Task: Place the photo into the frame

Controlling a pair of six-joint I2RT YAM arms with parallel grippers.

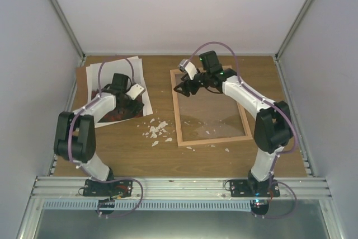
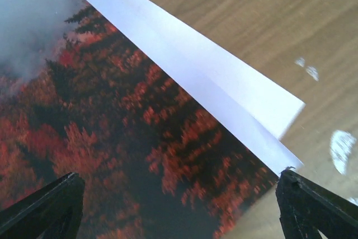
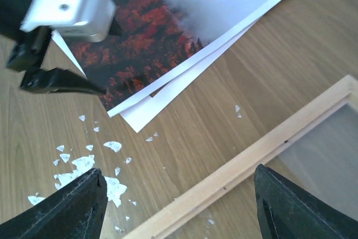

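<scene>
The photo (image 2: 128,138), printed with red forest and mist, lies at the left on white sheets (image 2: 263,93). My left gripper (image 1: 130,104) hangs open over it, fingers apart with nothing between them. The empty wooden frame (image 1: 214,139) lies right of centre, with a clear panel inside. My right gripper (image 1: 182,89) is over the frame's upper left, its fingers apart and empty; in the right wrist view it faces the frame's left rail (image 3: 235,169) and the photo beyond.
Small white scraps (image 1: 158,129) lie scattered on the wooden table (image 1: 140,155) between sheets and frame. The table's front strip is clear. Walls enclose the sides and back.
</scene>
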